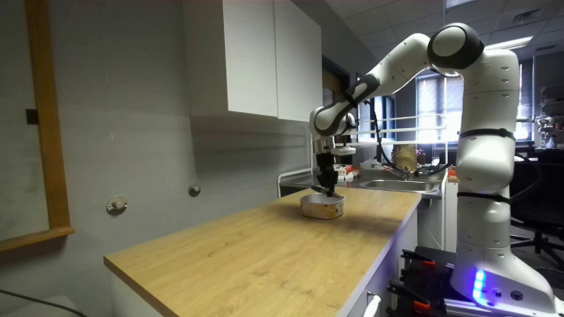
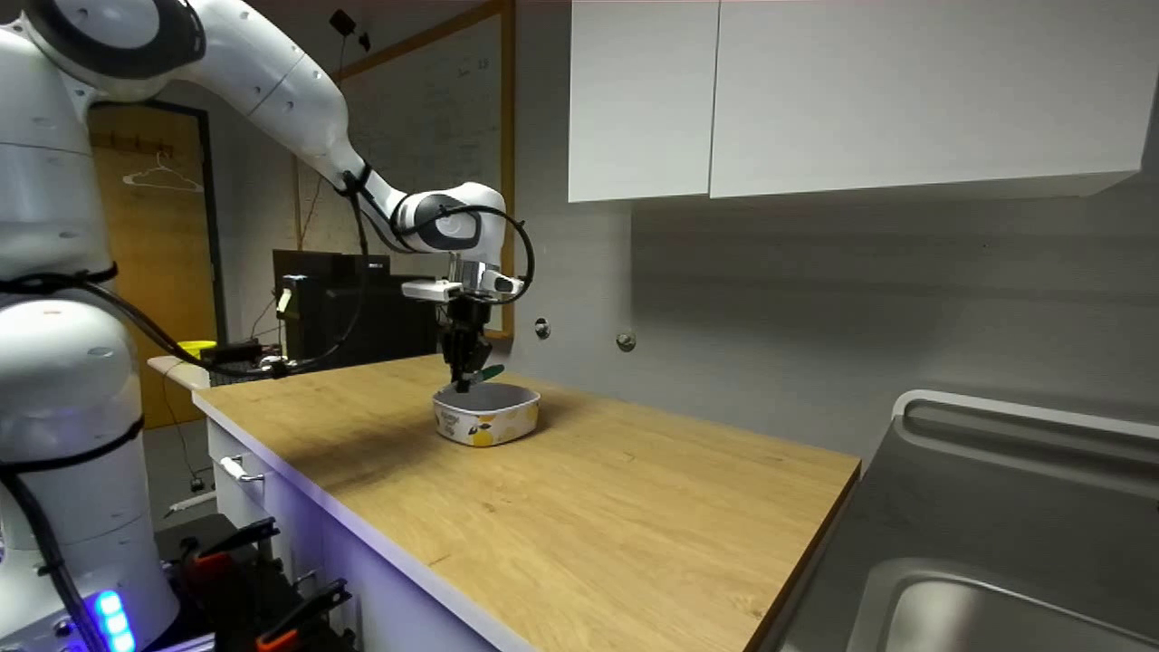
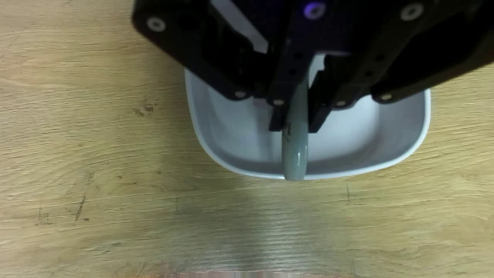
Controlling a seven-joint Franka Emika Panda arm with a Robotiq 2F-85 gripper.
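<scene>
A pale bowl [image 1: 323, 211] with a lemon pattern on its outside stands on the wooden counter [image 2: 608, 478]. Over its opening, pointing down, is my gripper, shut on a green handle [image 3: 295, 155]. The rounded end of the handle reaches across the bowl's rim in the wrist view. In exterior view 2 the green handle [image 2: 490, 371] sticks out beside the black fingers [image 2: 464, 382] and slants upward. The rest of the held object is hidden behind the fingers, so its kind cannot be made out.
Bare counter surrounds the bowl on all sides. A grey wall stands behind it, with white cupboards [image 2: 858, 98] overhead. A metal sink [image 1: 400, 185] lies past the counter's end.
</scene>
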